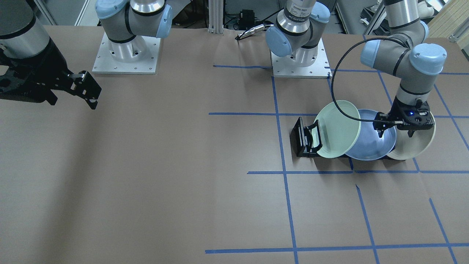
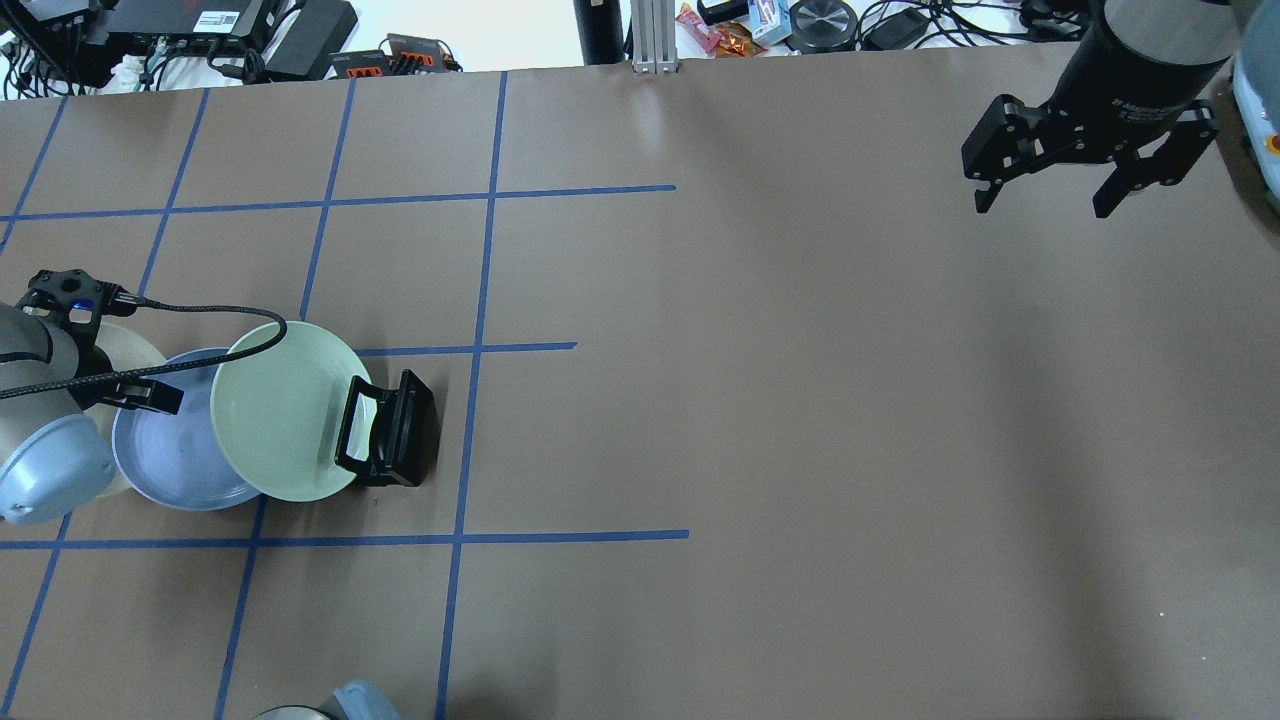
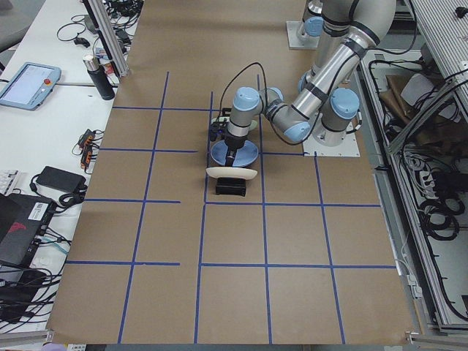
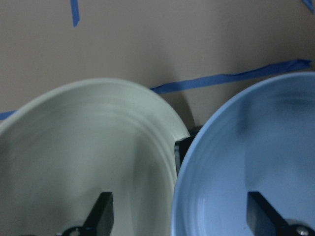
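A black rack [image 1: 302,138] holds three tilted plates: a pale green plate [image 1: 335,132], a blue plate [image 1: 369,145] and a cream plate [image 1: 416,143]. My gripper [image 1: 395,132] is open over the blue and cream plates. In the left wrist view, its fingertips [image 4: 103,211] sit on either side of the rim where the cream plate [image 4: 74,157] meets the blue plate [image 4: 246,152], with nothing visibly held. In the top view the arm hides part of both plates.
A second black gripper [image 2: 1086,156] hangs over the empty table [image 2: 840,420]. Other arm bases stand along an edge. Much of the table, marked with blue tape, is clear.
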